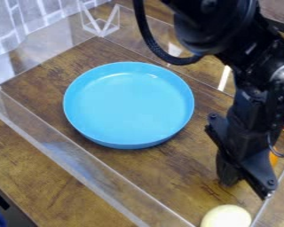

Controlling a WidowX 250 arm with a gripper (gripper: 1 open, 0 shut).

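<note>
The black gripper point(233, 173) is low over the wooden surface at the right, its fingers pointing down beside a pale cream round object point(225, 216) near the bottom edge. It appears shut, with nothing visible between its fingers. An orange object point(272, 160) is mostly hidden behind the gripper. A light blue plate point(128, 104) lies to the gripper's left, apart from it.
Clear plastic walls point(61, 151) edge the wooden area at the left, front and back. Bare wood point(151, 164) lies between the plate and the gripper. Something dark blue sits at the bottom left corner.
</note>
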